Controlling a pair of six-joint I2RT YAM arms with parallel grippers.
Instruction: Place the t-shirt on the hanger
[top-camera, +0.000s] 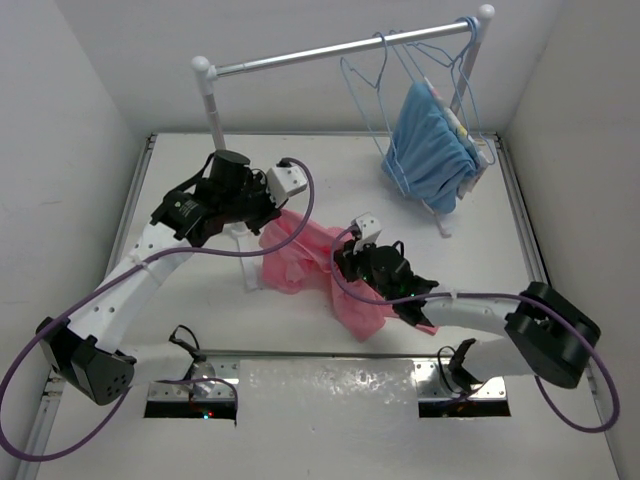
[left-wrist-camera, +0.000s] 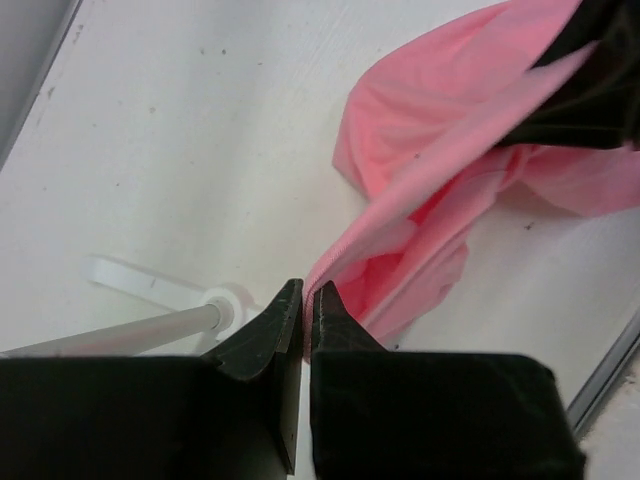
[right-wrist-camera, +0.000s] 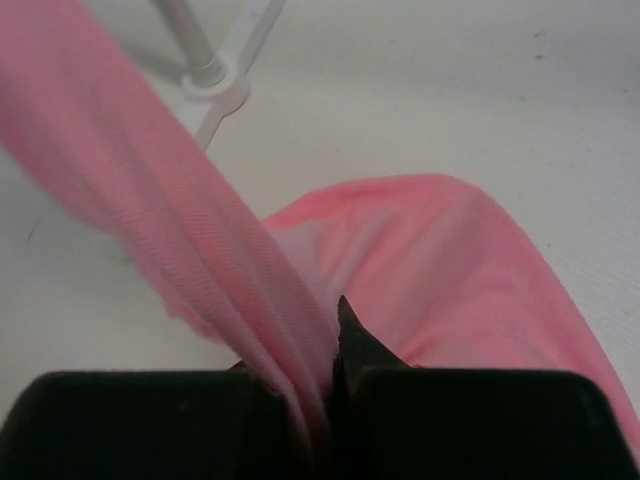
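Note:
The pink t-shirt (top-camera: 300, 260) (left-wrist-camera: 430, 120) (right-wrist-camera: 440, 270) is bunched on the white floor between both grippers, a strip of it stretched up to each. My left gripper (top-camera: 265, 210) is shut on that strip's end, in the upper left of the shirt. Lower and to the right, my right gripper (top-camera: 348, 255) is shut on the shirt, cloth rising from between its fingers. Blue wire hangers (top-camera: 368, 120) hang from the rail above.
The rack's rail (top-camera: 300, 56) runs across the back, its left post (top-camera: 212, 110) behind the left arm. A blue cloth (top-camera: 425, 150) hangs at the right. Side walls enclose the space.

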